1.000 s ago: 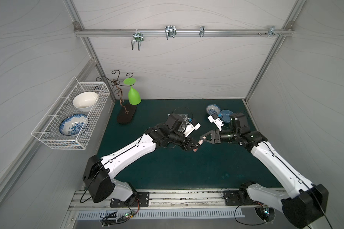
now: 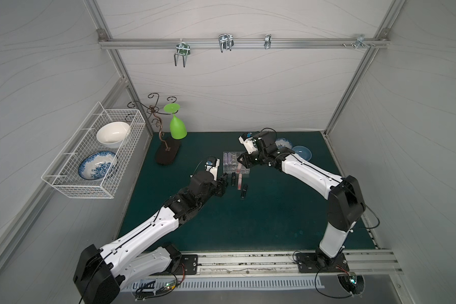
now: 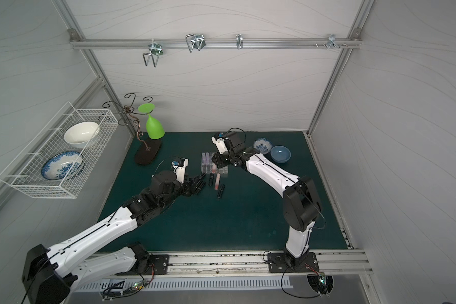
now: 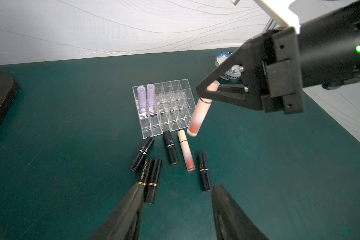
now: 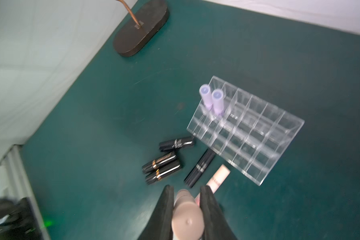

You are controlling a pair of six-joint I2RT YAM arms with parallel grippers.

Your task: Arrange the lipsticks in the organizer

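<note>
The clear organizer (image 4: pixel 166 108) holds two lilac lipsticks (image 5: pixel 217 100) at its left end. Above its right side, my right gripper is shut on a pink lipstick (image 4: pixel 199 116), held near upright. Another pink lipstick (image 4: pixel 186 150) and several black lipsticks (image 4: pixel 204 172) lie on the table in front of the organizer. My left gripper hangs open toward the near left of the organizer, nothing between its fingers in its wrist view.
A dark stand (image 2: pixel 164 154) with a green glass holder stands at the back left, blue bowls (image 3: pixel 280 154) at the back right. A wire basket (image 2: pixel 50 178) is on the left wall. The front table is otherwise clear.
My left gripper has drawn back leftward, away from the pink lipstick. My right gripper has moved back and left over the organizer with that lipstick.
</note>
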